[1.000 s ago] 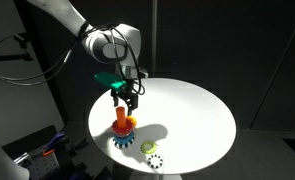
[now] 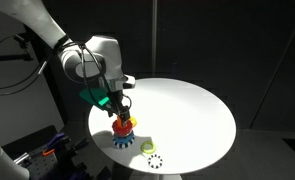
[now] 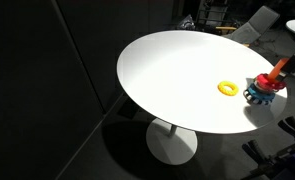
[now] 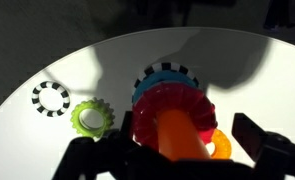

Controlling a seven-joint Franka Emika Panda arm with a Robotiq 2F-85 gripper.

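Note:
On the table's near left, an orange peg [image 3: 277, 70] rises from a stack with a red ring [image 2: 124, 128] above a blue toothed ring [image 2: 123, 142]. The wrist view also shows a black-and-white ring edge within the stack. My gripper is open over the stack, with the orange peg's top between its dark fingers and space on either side. In exterior view 1 the gripper partly hides the peg from above. Whether a finger touches anything I cannot tell.
Beside the stack lies a yellow ring [image 3: 228, 88]. A green toothed ring [image 4: 91, 118] and a black-and-white ring [image 4: 51, 98] rest near the edge of the white round table [image 2: 192, 115]. Most of its far surface is bare.
The gripper has moved down and leftward in exterior view 1, from above the peg to around its top. The stack and the loose rings have not moved.

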